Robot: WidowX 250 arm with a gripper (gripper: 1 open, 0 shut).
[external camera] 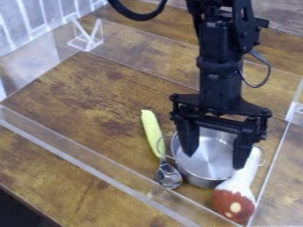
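Note:
My black gripper point(218, 133) is open, its two fingers reaching down over a silver metal pot point(206, 167). A red and white object point(236, 200), rounded and elongated, lies at the pot's right front side. A long yellow-green object point(153, 131) lies to the left of the pot, with a silver spoon point(168, 176) below it. The arm hides the back of the pot.
A clear low barrier surrounds the wooden table point(83, 97). A small white rack point(85, 37) stands at the back left. The left half of the table is otherwise clear.

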